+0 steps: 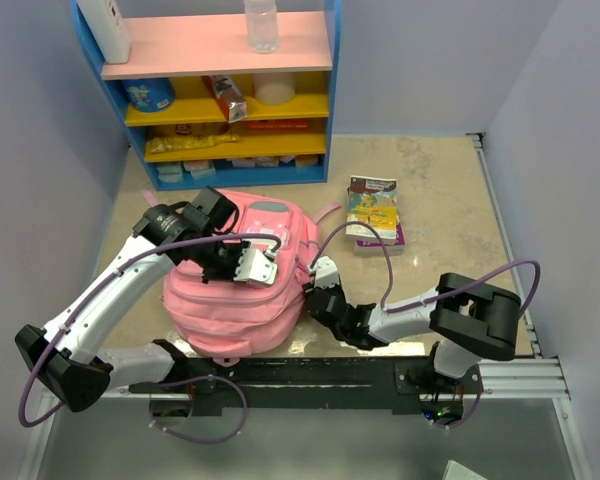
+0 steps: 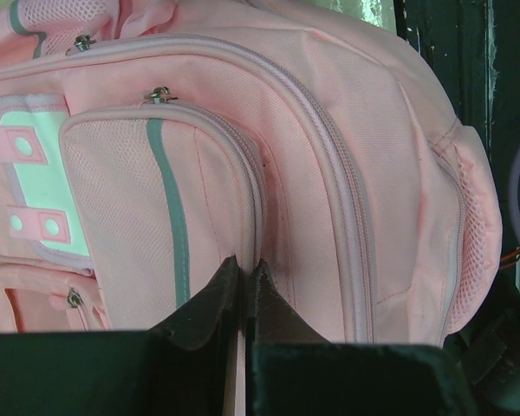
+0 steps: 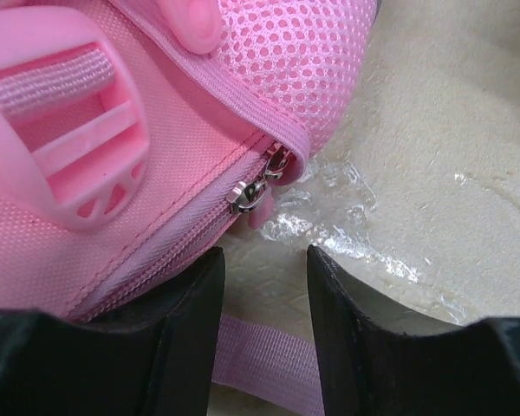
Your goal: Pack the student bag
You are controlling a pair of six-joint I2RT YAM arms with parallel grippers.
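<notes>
The pink student bag (image 1: 230, 318) lies on the table with its front pocket facing up. On the edge of that pocket, my left gripper is shut, with the piped seam running in between its fingertips. Low at the bag's right side, my right gripper stands open and holds nothing. Just beyond its fingertips is a small pink zipper pull (image 3: 262, 211) on a metal slider, at the end of a side zipper below a mesh pocket. In the top view, the arms partly hide both the bag and the fingertips.
Books (image 1: 372, 208) lie stacked on the table, right of the bag. Behind stands a blue shelf (image 1: 330, 90) with a bottle and packages. A pink strap (image 3: 269, 357) lies flat under the right fingers. The table's right part is otherwise clear.
</notes>
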